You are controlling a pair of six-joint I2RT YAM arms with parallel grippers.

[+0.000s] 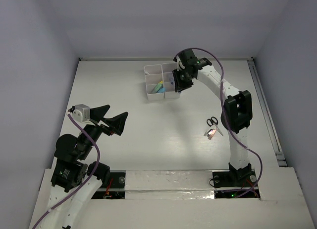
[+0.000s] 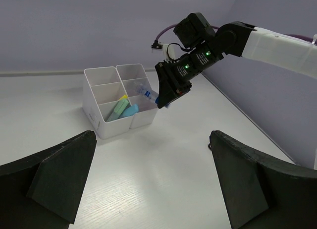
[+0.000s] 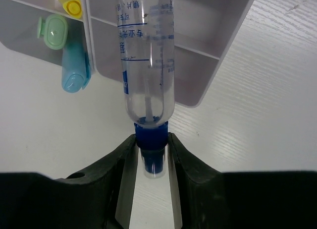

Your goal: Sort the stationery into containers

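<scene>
My right gripper has its fingers round the blue cap of a clear syringe-like tube (image 3: 146,75) with blue print, held over the right half of the white compartment organizer (image 1: 154,69). Green (image 3: 54,33), yellow (image 3: 70,5) and light-blue (image 3: 73,70) items lie in a left front compartment. Scissors (image 1: 214,122) and a small pink-and-silver item (image 1: 211,134) lie on the table at the right. My left gripper stands open and empty at the table's near left.
The middle and left of the table (image 1: 129,130) are clear. Grey walls border both sides and the back, with a metal rail along the right edge.
</scene>
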